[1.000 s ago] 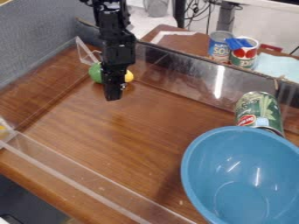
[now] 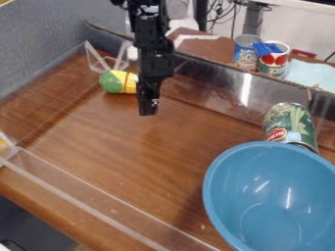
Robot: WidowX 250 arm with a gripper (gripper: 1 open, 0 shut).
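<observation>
My black gripper (image 2: 149, 104) hangs over the wooden table in the upper middle, shut, with nothing visible between its fingers. Just left of it lies a green and yellow object (image 2: 116, 82), in front of a clear plastic piece (image 2: 98, 59). A blue bowl (image 2: 268, 201) fills the lower right, and a green can (image 2: 288, 125) stands behind it.
Clear walls edge the table (image 2: 151, 167), with a yellow object (image 2: 6, 147) at the left edge. Beyond the back wall are a blue can (image 2: 246, 52), a red-labelled can (image 2: 272, 61) and a light cloth (image 2: 311, 75). The table's middle is clear.
The gripper has moved right and slightly down, uncovering more of the green and yellow object, which remains at the back left.
</observation>
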